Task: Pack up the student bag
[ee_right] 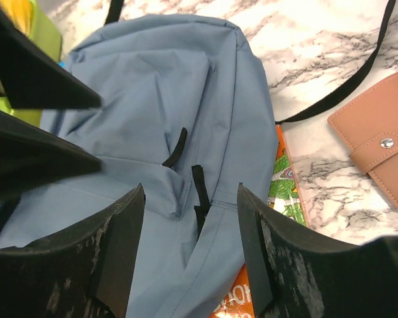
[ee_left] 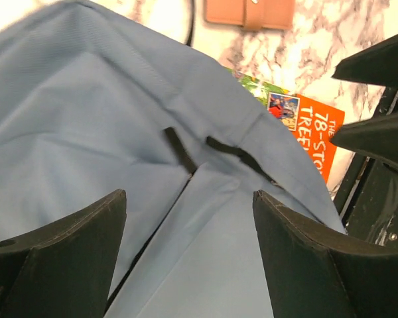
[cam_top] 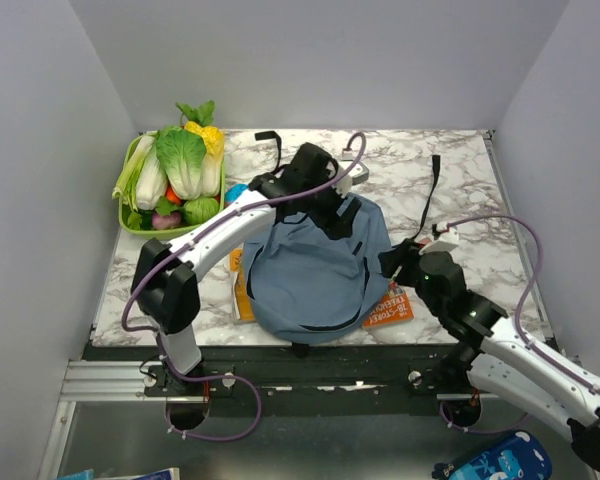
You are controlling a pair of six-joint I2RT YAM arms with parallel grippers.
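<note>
A blue-grey fabric bag (cam_top: 315, 275) lies flat in the middle of the marble table, its zip pulls (ee_right: 200, 189) and folds visible in both wrist views. Over its upper part hovers my left gripper (cam_top: 343, 222), fingers apart and empty. At the bag's right edge my right gripper (cam_top: 392, 262) is open too, nothing between its fingers. An orange book (cam_top: 388, 308) sticks out from under the bag's lower right side. Another orange-yellow book (cam_top: 242, 290) shows along its left edge. A brown leather notebook with a snap strap (ee_right: 378, 136) rests to the right of the bag.
A green basket (cam_top: 123, 215) full of vegetables stands at the back left. Black straps (cam_top: 432, 190) stretch from the bag across the table. A blue pencil case (cam_top: 500, 460) lies beyond the front edge at right. The table's back right is largely clear.
</note>
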